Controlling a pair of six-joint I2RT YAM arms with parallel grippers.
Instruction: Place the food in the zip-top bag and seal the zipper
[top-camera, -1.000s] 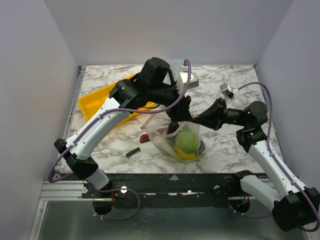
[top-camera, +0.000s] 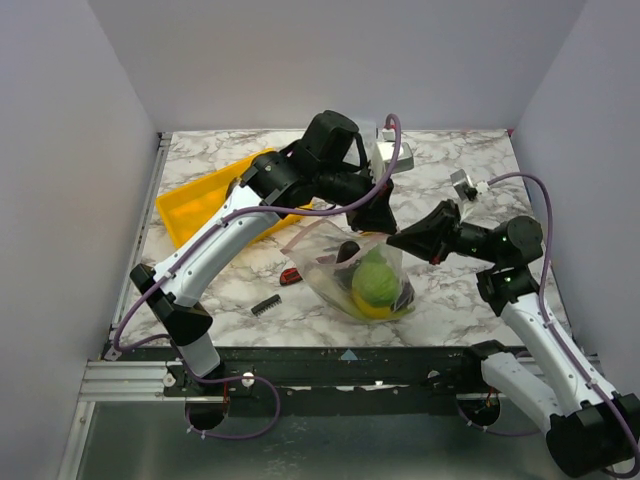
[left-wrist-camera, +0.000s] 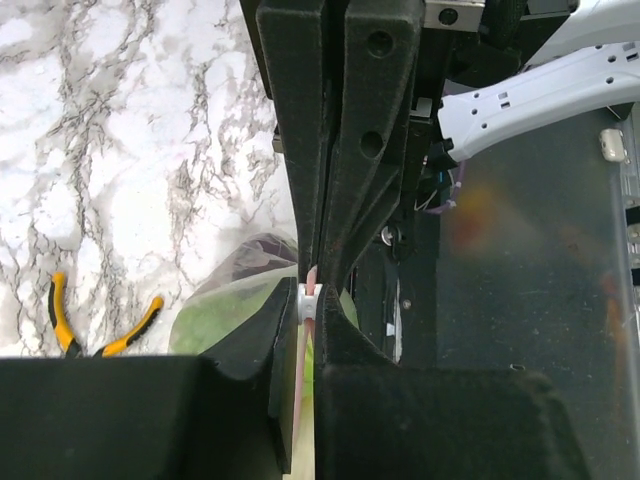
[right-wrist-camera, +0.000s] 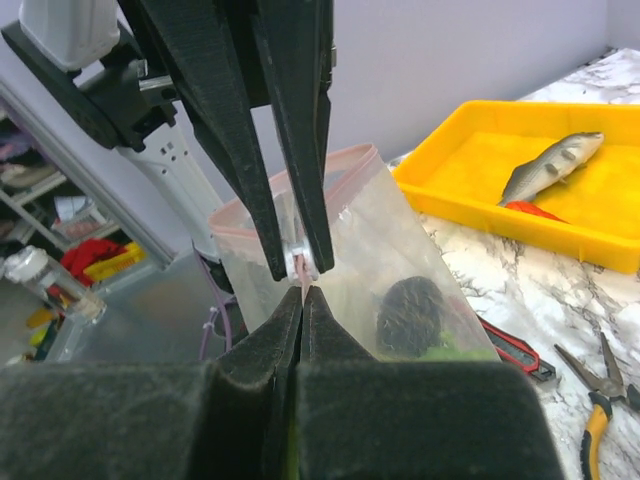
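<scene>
The clear zip top bag (top-camera: 322, 252), with its pink zip strip (right-wrist-camera: 352, 160), holds a green food item (top-camera: 376, 284), a yellow one (top-camera: 371, 308) and a dark one (top-camera: 347, 250). Between the fingertips of my left gripper sits the white zip slider (left-wrist-camera: 310, 302), at one end of the strip. My right gripper (top-camera: 393, 241) is shut on the thin pink end of the bag, right beside the slider, as the right wrist view shows. The two grippers' tips nearly touch. Part of the strip is hidden by the left arm in the top view.
Behind on the left is a yellow crate (top-camera: 190, 205) with a fish (right-wrist-camera: 550, 165) in it. A red knife (top-camera: 290, 276), a small dark comb-like piece (top-camera: 265, 305) and pliers (right-wrist-camera: 600, 400) lie near the bag. The table's right side is clear.
My left gripper has moved right and slightly back, up to the right gripper's tips. The right gripper has shifted only slightly. The food stays in the bag.
</scene>
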